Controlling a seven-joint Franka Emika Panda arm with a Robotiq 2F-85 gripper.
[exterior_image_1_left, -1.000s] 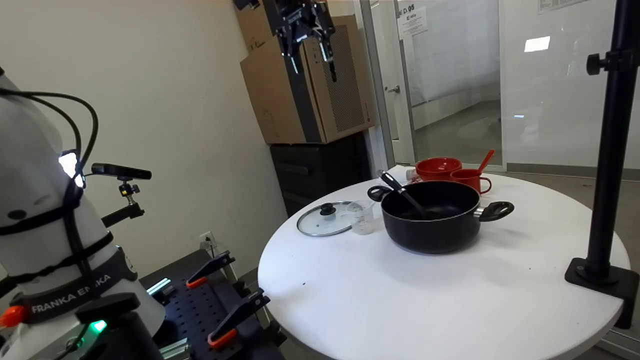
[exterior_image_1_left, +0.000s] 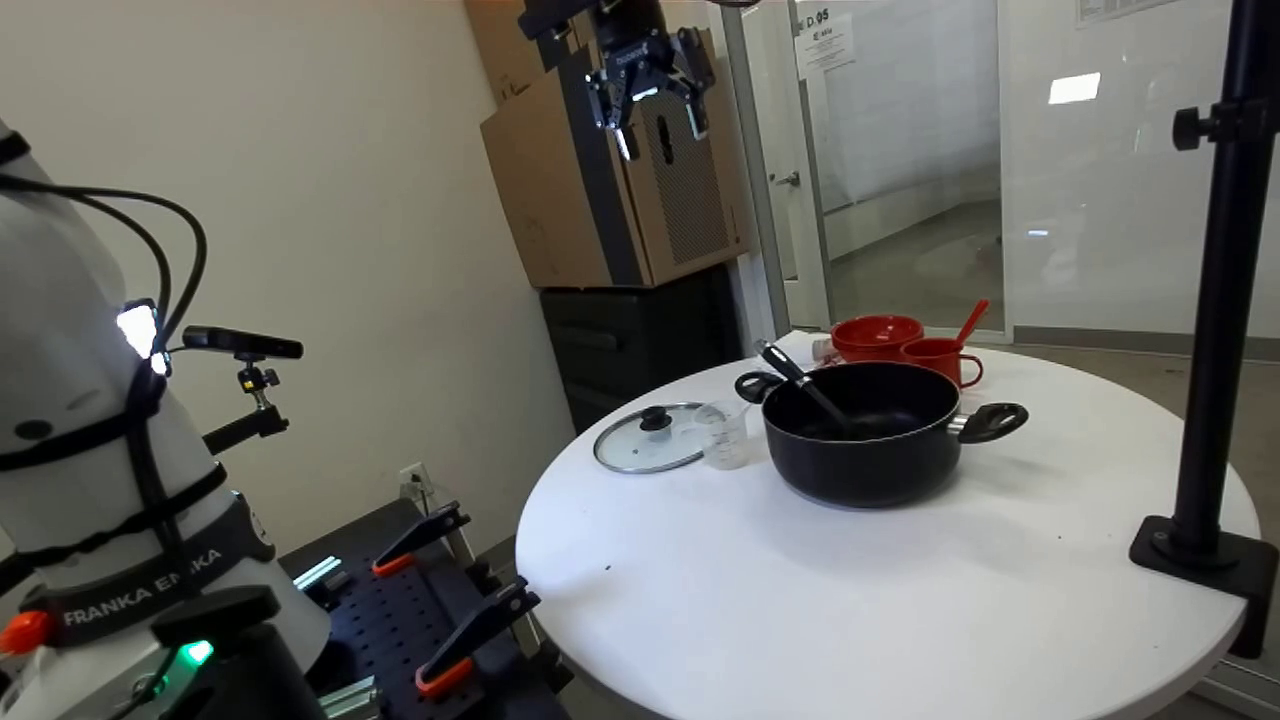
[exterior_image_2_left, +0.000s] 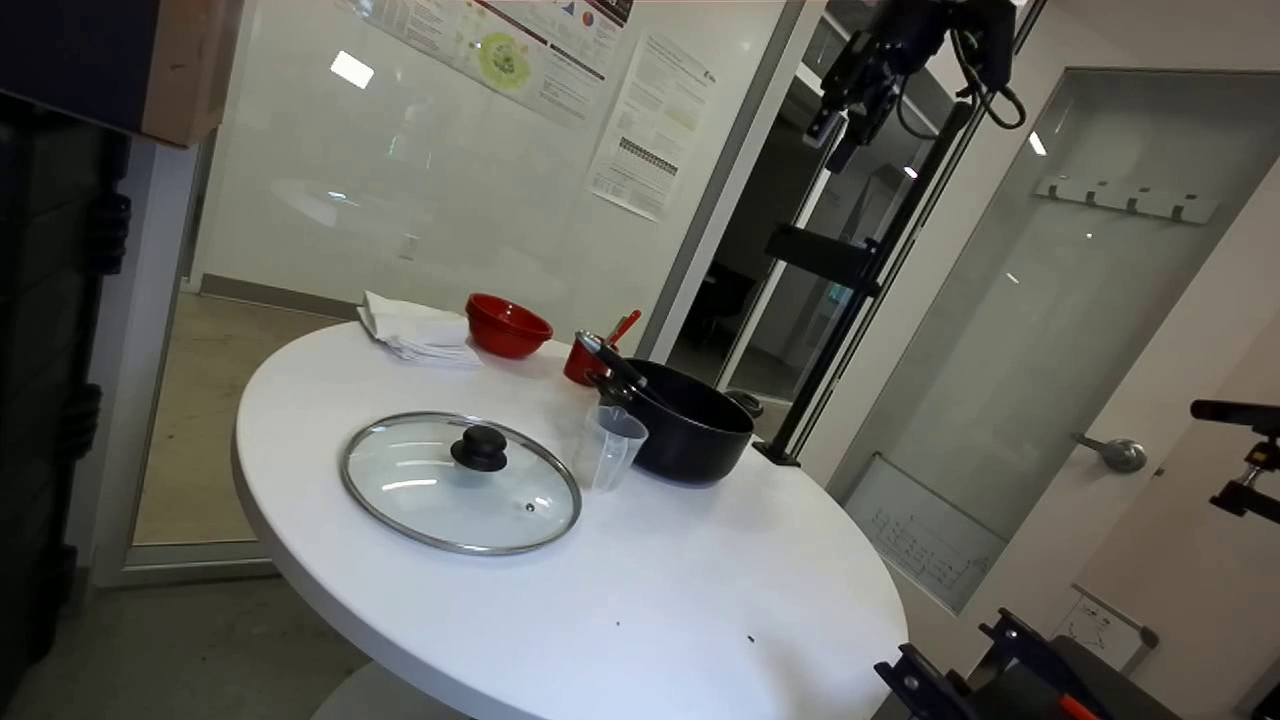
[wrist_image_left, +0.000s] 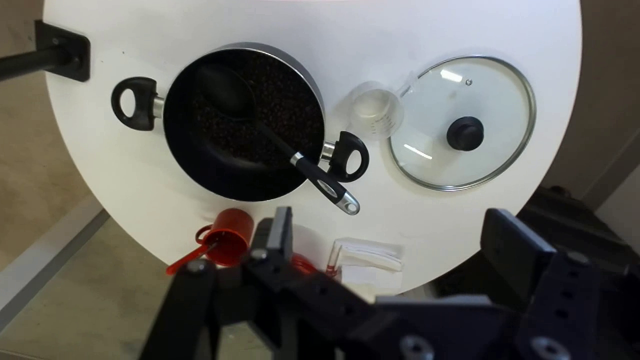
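High above the table, my gripper (exterior_image_1_left: 662, 122) stands open with nothing between its fingers. Below it in the wrist view, a black two-handled pot (wrist_image_left: 246, 180) holds dark beans or grains. A black ladle (wrist_image_left: 279, 141) rests in the pot, its handle leaning over the rim beside one pot handle. The clear measuring cup (wrist_image_left: 375, 111) stands between the pot and the glass lid (wrist_image_left: 420, 129), which lies flat with its black knob (wrist_image_left: 465, 133) up. A red mug (wrist_image_left: 231, 231) with a red utensil in it stands by the pot.
A red bowl (exterior_image_2_left: 509, 326) and folded white cloths (exterior_image_2_left: 414, 326) are at the table's far side. A black post (exterior_image_1_left: 1206, 360) is clamped to the table edge. Cardboard boxes (exterior_image_1_left: 540, 180) are stacked by the wall. The near part of the white table (exterior_image_1_left: 816, 600) is clear.
In exterior view 1 my gripper has moved to the right and stays high and open. The things on the table have not moved.
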